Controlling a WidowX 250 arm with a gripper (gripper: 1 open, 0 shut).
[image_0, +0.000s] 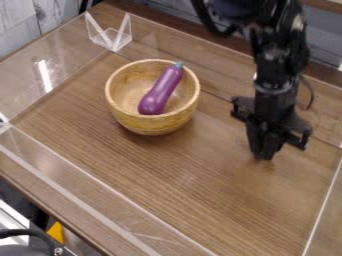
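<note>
My gripper (262, 144) is at the right of the table, low over the bare wood and blurred, its fingers close together with nothing seen between them. To its left a wooden bowl (126, 105) holds a purple eggplant (159, 93), lying tilted along the bowl's right side.
A clear wire-like or plastic object (114, 35) stands at the back left. The front and middle of the wooden table (160, 200) are clear. The table's edge runs along the lower left.
</note>
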